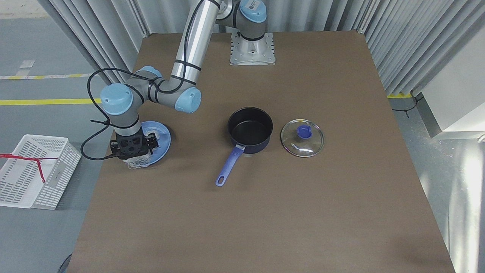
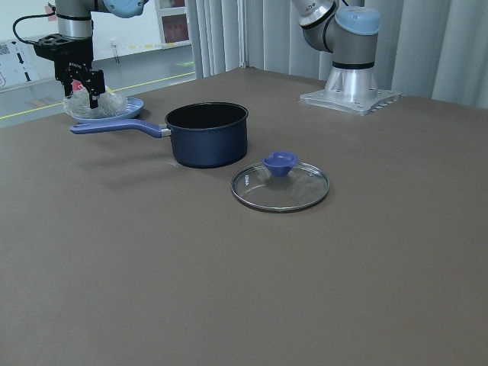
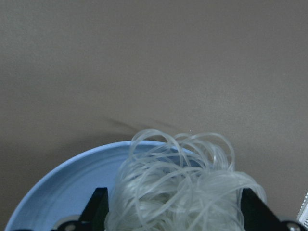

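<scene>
My gripper [image 1: 132, 148] is low over a blue plate [image 1: 161, 141] on the table's left. A tangle of translucent white strands [image 3: 178, 187] lies on the plate between the two black fingers in the wrist view; whether they are closed on it is unclear. A dark saucepan [image 1: 250, 125] with a blue handle stands at the middle, empty, with its glass lid [image 1: 295, 141] lying to its right, blue knob up.
A white basket [image 1: 54, 186] is on the floor beside the table's left edge. The robot's base plate [image 1: 252, 57] is at the back. The table's front and right are clear.
</scene>
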